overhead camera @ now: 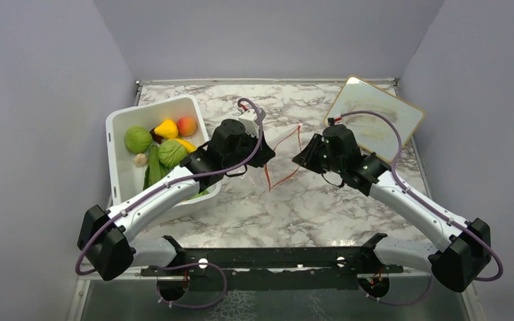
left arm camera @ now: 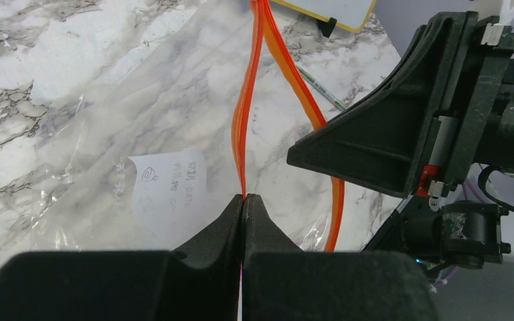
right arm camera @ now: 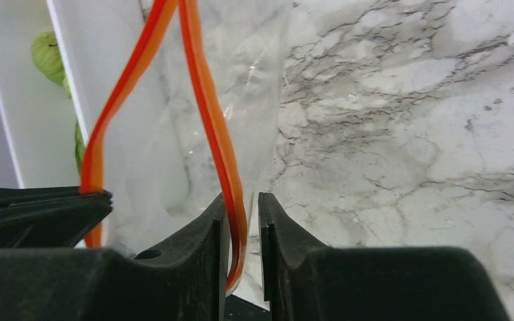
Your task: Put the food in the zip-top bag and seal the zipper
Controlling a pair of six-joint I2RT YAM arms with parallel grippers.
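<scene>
A clear zip bag with an orange zipper hangs between my grippers, its mouth parted into two strips, and a paper label shows on it. My left gripper is shut on one zipper strip. My right gripper is at the other strip, its fingers slightly parted with that edge between or against them; whether it grips cannot be told. The white bin at the left holds vegetables and fruit: a cabbage, a yellow pepper, a peach and others.
A whiteboard with a yellow frame lies at the back right. A pen lies on the marble surface near it. Bare marble shows in front of and behind the bag. Grey walls border the sides and back.
</scene>
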